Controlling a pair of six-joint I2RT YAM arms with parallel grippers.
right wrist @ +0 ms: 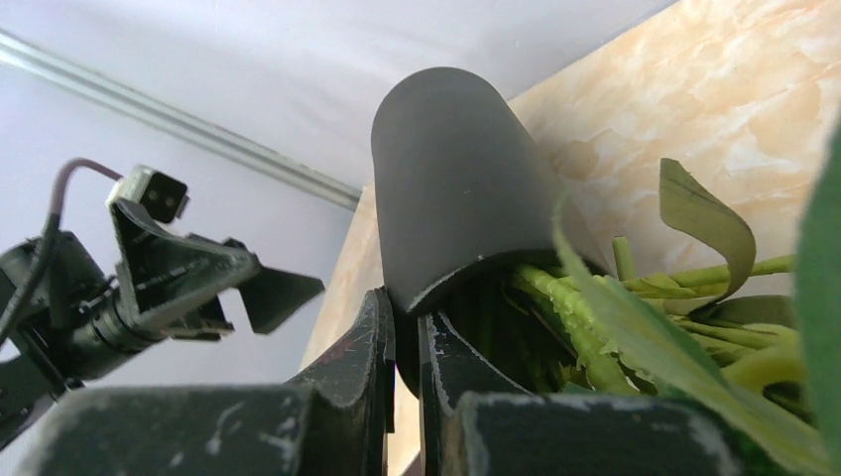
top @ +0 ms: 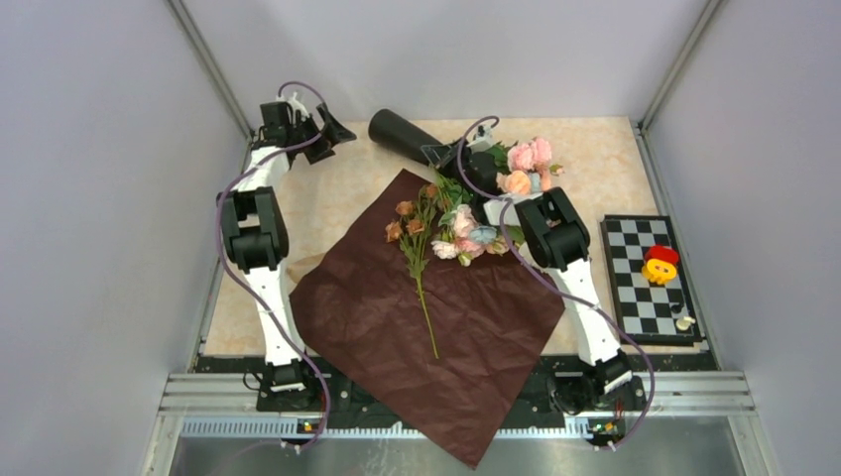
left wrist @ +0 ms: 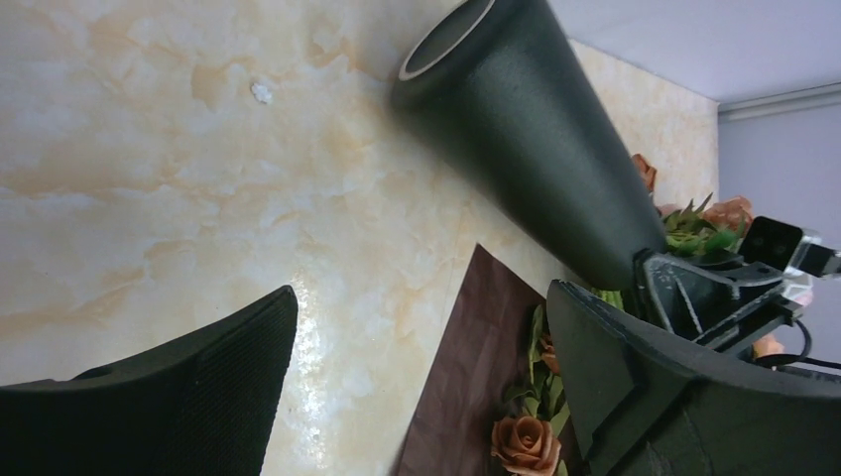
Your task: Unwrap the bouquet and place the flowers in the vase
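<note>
The dark vase [top: 399, 135] lies on its side at the back of the table. In the right wrist view my right gripper is shut on the wall of the vase's mouth [right wrist: 466, 268], and green stems [right wrist: 580, 322] run into the opening. Pink and peach flower heads [top: 530, 154] spread out to the right of that gripper. Orange roses [top: 415, 227] on a long stem lie on the brown paper [top: 372, 297]. My left gripper [top: 343, 146] stands open, left of the vase's far end [left wrist: 446, 45] and apart from it, with nothing between its fingers.
A checkered board [top: 630, 288] with a red and yellow toy [top: 660, 266] occupies the right side. Bare tabletop [top: 317, 213] shows at left, between the left arm and the paper. The back wall [top: 426, 59] rises close behind the vase.
</note>
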